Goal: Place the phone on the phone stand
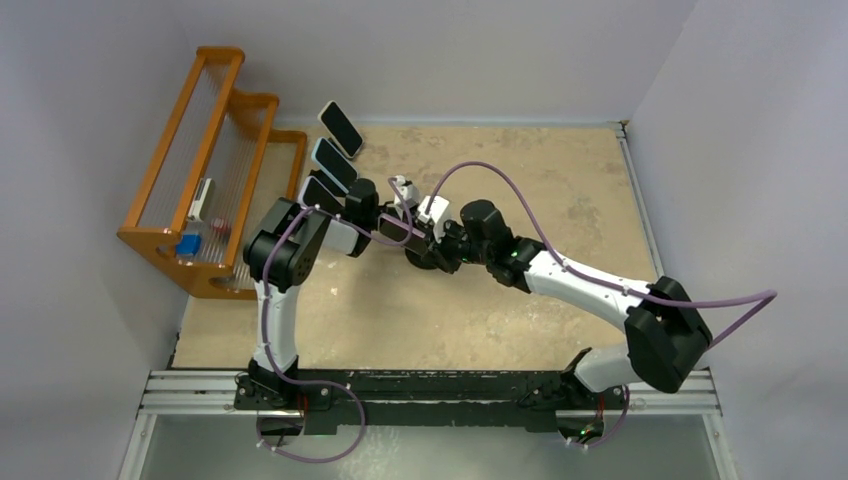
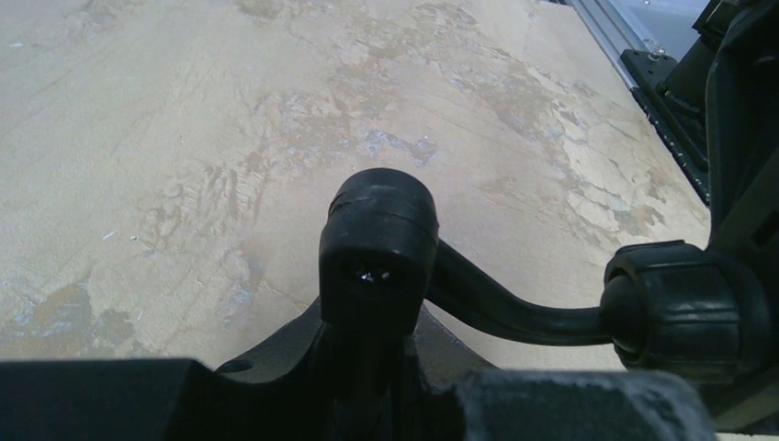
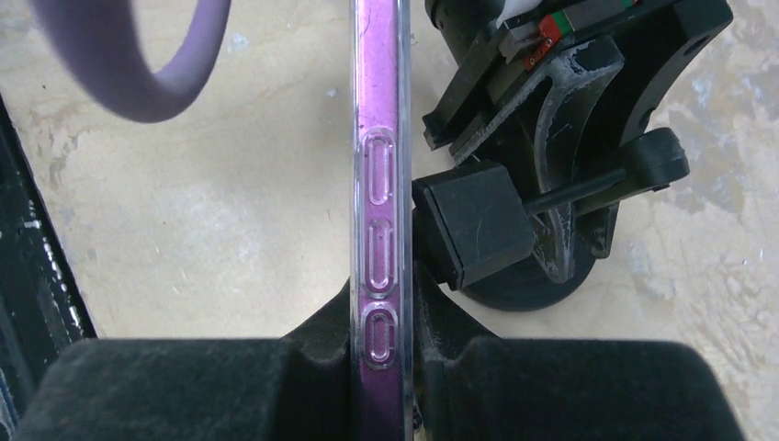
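The phone (image 3: 377,248) shows edge-on in the right wrist view, purple in a clear case, with side buttons. My right gripper is shut on it. In the top view the phone (image 1: 396,230) lies slanted over the black phone stand, whose round base (image 1: 416,260) peeks out below. My left gripper is shut on a black part of the stand (image 2: 378,248). A thin stand arm with a knob (image 2: 675,312) extends to the right. Whether the phone touches the stand's holder cannot be told.
Several phones (image 1: 335,162) lean in a row at the back left, close to my left arm. A wooden rack (image 1: 205,150) stands left of them. Purple cables loop over both arms. The right half of the table (image 1: 570,190) is clear.
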